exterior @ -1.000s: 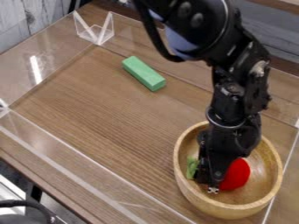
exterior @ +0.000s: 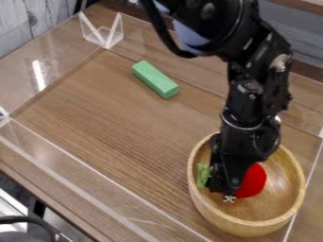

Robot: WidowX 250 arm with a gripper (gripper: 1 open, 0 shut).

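Observation:
My black gripper [exterior: 228, 181] reaches down into a round wooden bowl [exterior: 265, 219] at the lower right. Right at its fingertips lie a red round object [exterior: 252, 178] and a small green piece [exterior: 203, 175]. The gripper looks closed around something there, but its body hides what exactly is between the fingers.
A green block [exterior: 155, 78] lies on the wooden table [exterior: 94, 142] at the upper middle. A clear plastic holder [exterior: 104, 28] stands at the back left. The middle and left of the table are clear.
The gripper has shifted very slightly within the bowl, and a little less of the red object shows than before.

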